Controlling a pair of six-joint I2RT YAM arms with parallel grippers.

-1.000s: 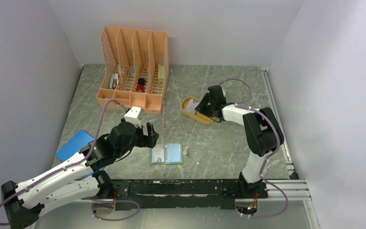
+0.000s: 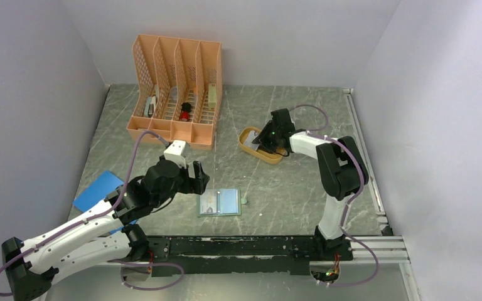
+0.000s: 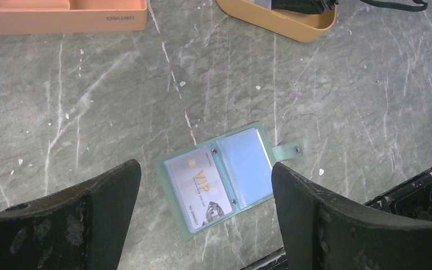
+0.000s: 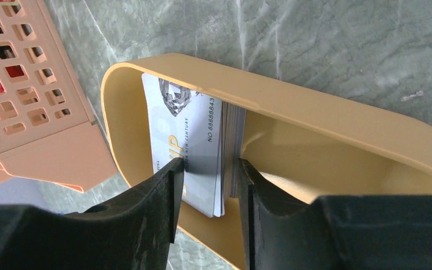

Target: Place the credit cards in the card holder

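Note:
The open card holder [image 3: 242, 169] lies flat on the table. A white VIP card [image 3: 198, 188] shows in its left half and a pale blue-white surface in its right half. My left gripper [image 2: 201, 176] hovers over the holder's far left side, open and empty. In the right wrist view, a stack of credit cards [image 4: 202, 135] stands on edge, leaning at one end of the tan tray [image 4: 304, 109]. My right gripper reaches into this tray, one finger by the front card's face and the other behind the stack. Whether both fingers press on the cards is unclear.
A peach divided organizer [image 2: 179, 81] with small items stands at the back left, close to the tray. A blue sheet [image 2: 99, 190] lies at the left, partly under the left arm. The table right of the holder is clear.
The left arm and the holder have not moved.

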